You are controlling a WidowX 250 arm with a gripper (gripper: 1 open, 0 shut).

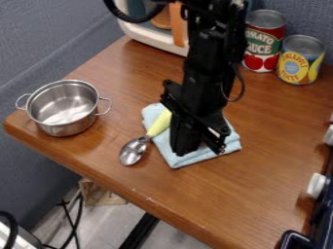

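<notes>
My black gripper (196, 136) hangs low over a folded light blue cloth (182, 157) on the wooden table, its fingertips at or just above the cloth; whether the fingers are open or shut is hard to see against the dark body. A spoon (134, 149) with a yellow handle lies along the cloth's left side, its steel bowl on the wood.
A steel pot (62, 105) sits at the left. Tomato can (262, 51) and yellow can (299, 65) stand at the back right, beside a white-and-orange appliance (150, 29). A dark appliance (307, 224) borders the right edge. The right middle of the table is clear.
</notes>
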